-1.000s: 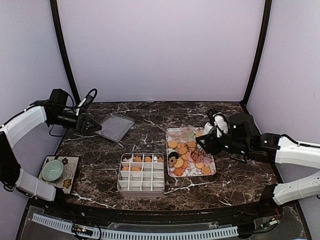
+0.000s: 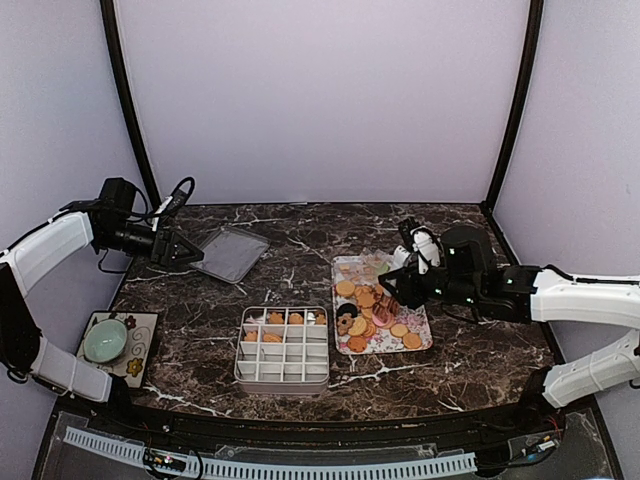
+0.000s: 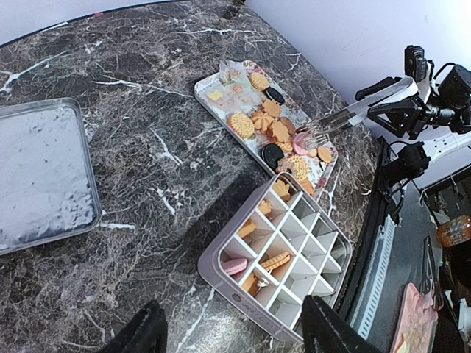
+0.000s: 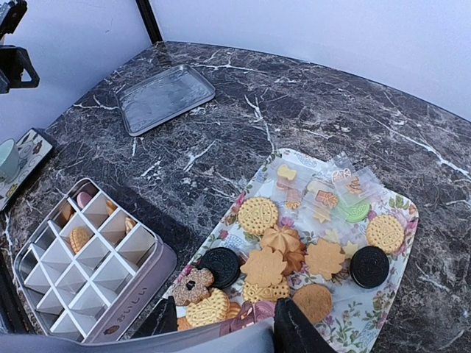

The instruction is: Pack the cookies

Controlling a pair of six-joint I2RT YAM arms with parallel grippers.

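The white divided box (image 2: pixel 283 350) stands front centre, with cookies in several cells along its back and left and others empty. Right of it, the floral tray (image 2: pixel 400 347) carries loose cookies, including dark sandwich ones (image 4: pixel 369 266), and small clear packets (image 4: pixel 324 197). Over this tray is my right gripper (image 2: pixel 400 290), with metal tongs (image 3: pixel 353 118) between its fingers. The tongs' pronged end is by a pink round cookie (image 3: pixel 300 144); whether it grips the cookie cannot be told. At the left, my left gripper hangs with its fingers apart and nothing between them.
An empty metal tray (image 2: pixel 235 255) lies at the back left. A green bowl (image 2: pixel 105 340) rests on a patterned tray (image 2: pixel 140 360) at the front left. Bare marble separates the metal tray from the floral one.
The left arm has not moved.
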